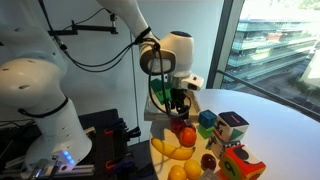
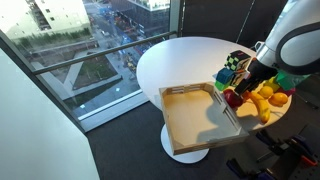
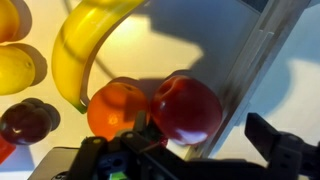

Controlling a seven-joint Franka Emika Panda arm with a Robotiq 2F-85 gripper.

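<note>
A dark red apple (image 3: 187,108) lies just beyond my fingertips in the wrist view, close against the wooden wall of a shallow box. My gripper stands open, its fingers spread apart with the apple ahead of the gap. In exterior view 1 the gripper (image 1: 181,105) points down over the apple (image 1: 177,125), which sits in shade. A red-orange fruit (image 3: 115,108) touches or nearly touches the apple on the left. The empty box (image 2: 188,104) appears whole in exterior view 2, with the apple (image 2: 233,98) beside its right wall.
A yellow banana (image 3: 85,45), a lemon (image 3: 14,70) and a dark plum-like fruit (image 3: 26,122) lie left of the apple. Patterned cubes (image 1: 230,127) and a red box (image 1: 240,163) stand to the right. The box floor is clear.
</note>
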